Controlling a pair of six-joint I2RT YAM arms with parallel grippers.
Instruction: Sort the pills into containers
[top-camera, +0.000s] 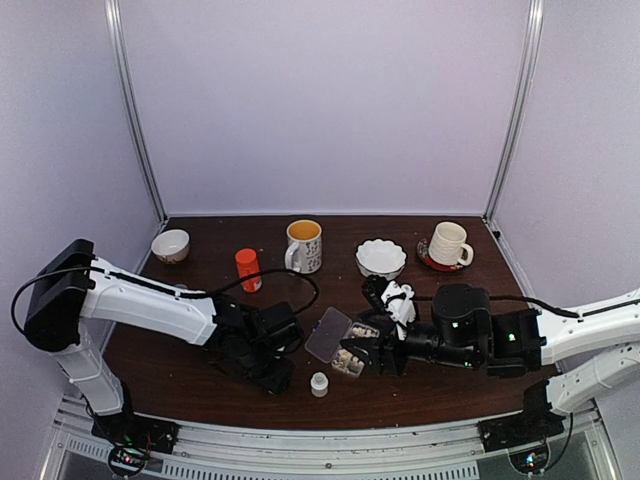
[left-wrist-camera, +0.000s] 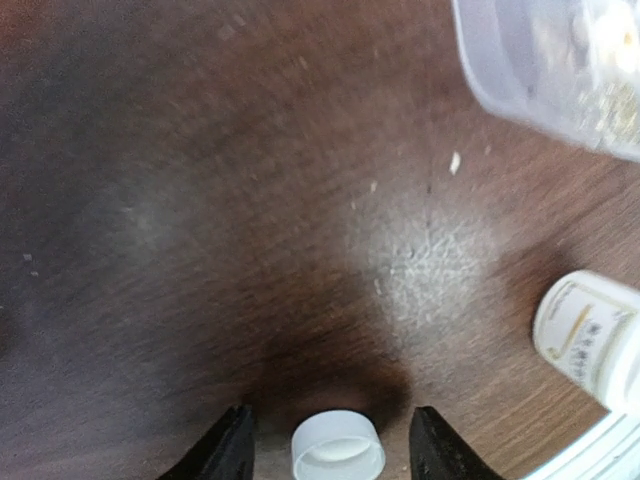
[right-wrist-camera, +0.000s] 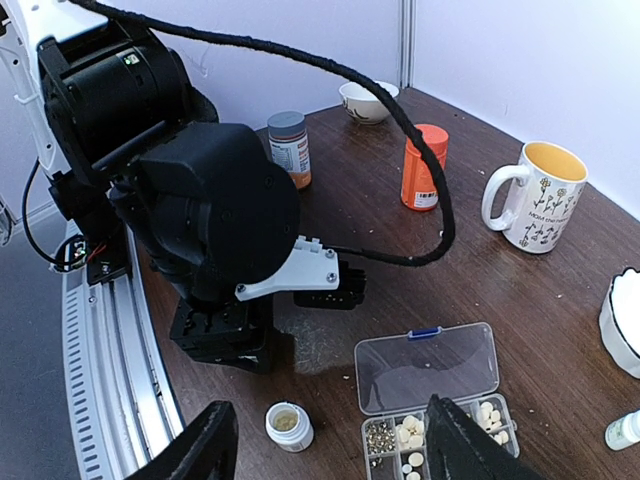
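Observation:
A small white cap (left-wrist-camera: 337, 450) shows between the separated fingertips of my left gripper in the left wrist view, with a gap on each side. The top view hides the cap below that gripper (top-camera: 275, 382). A small uncapped white bottle (right-wrist-camera: 289, 427) stands upright on the table. Beside it lies the clear pill organizer (right-wrist-camera: 428, 372), lid folded back, with pale pills and small grains in several compartments. My right gripper is open over the organizer and bottle area, with nothing gripped.
A grey-capped bottle (right-wrist-camera: 289, 148) and an orange bottle (top-camera: 249, 271) stand beyond the left arm. Farther back are a mug (top-camera: 304, 247), a scalloped white bowl (top-camera: 381, 258), a cup on a red saucer and a small bowl (top-camera: 171, 246). Bare table lies right of the right gripper.

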